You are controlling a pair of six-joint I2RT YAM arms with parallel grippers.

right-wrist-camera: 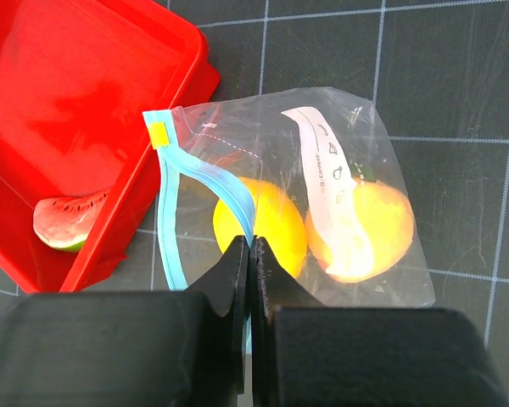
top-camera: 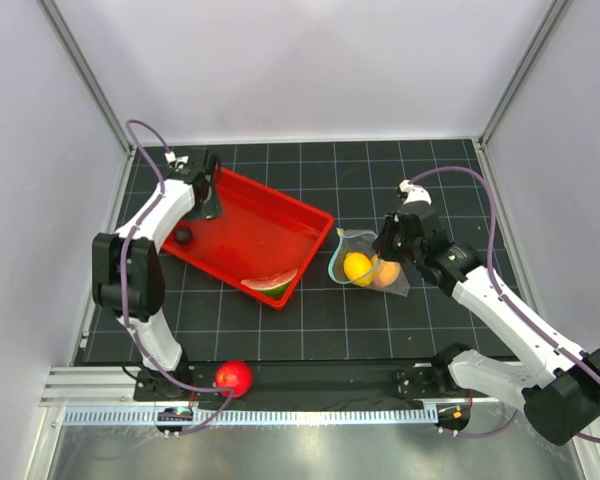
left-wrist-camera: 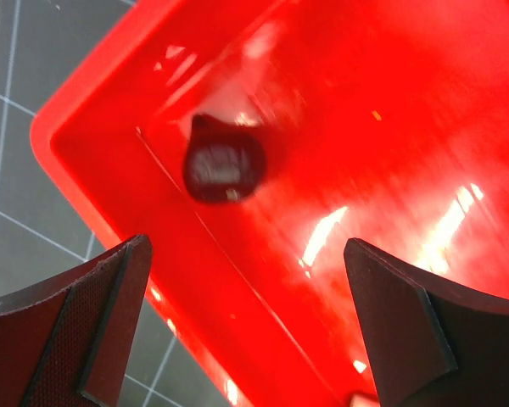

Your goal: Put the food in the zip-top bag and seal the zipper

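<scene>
A clear zip bag (right-wrist-camera: 237, 127) with a light-blue zipper strip (right-wrist-camera: 212, 176) lies on the dark mat. It contains a yellow fruit (right-wrist-camera: 271, 222) and an orange fruit (right-wrist-camera: 375, 229). My right gripper is shut on the bag's rim, whose blue strip runs into its fingertips; the mouth gapes beside it. Over the left end of the red tray, my left gripper is open and empty. Ahead of its fingers, a dark round fruit (left-wrist-camera: 225, 168) rests on the tray floor. A watermelon slice (top-camera: 270, 284) lies at the tray's near right corner.
The red tray (top-camera: 280, 200) stands slantwise, its right corner close to the bag. A red ball-shaped item (top-camera: 233, 377) is at the front edge, outside the tray. Free mat lies between tray and front edge.
</scene>
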